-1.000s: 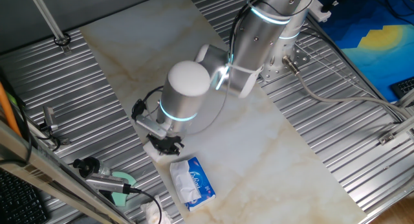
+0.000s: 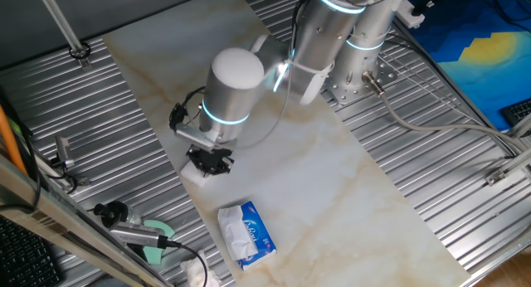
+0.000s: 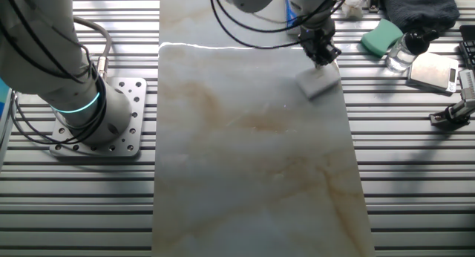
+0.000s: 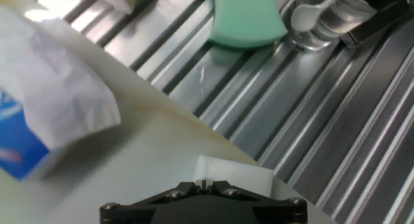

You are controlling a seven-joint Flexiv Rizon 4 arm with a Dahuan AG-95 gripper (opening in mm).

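Observation:
My gripper is shut, its fingertips close together at the bottom of the wrist view on a white flat piece (image 4: 236, 175), perhaps a folded tissue or a pad. In exterior view 2 this pale piece (image 3: 318, 82) is slightly blurred beneath the dark fingers, low over the marbled board (image 3: 252, 153) near its edge. Whether it touches the board, I cannot tell. A blue tissue pack (image 2: 248, 235) with a white sheet sticking out lies on the board, a little apart from the gripper.
Off the board, on the slatted metal table, are a green object (image 4: 248, 17), a clear bottle (image 3: 404, 52) and a small scale (image 3: 433, 71). A crumpled white tissue (image 2: 199, 270) lies beyond the board's edge. Much of the board is bare.
My gripper and the white piece have moved together along the board's edge, away from the tissue pack and up in exterior view 1. The pack has stayed put.

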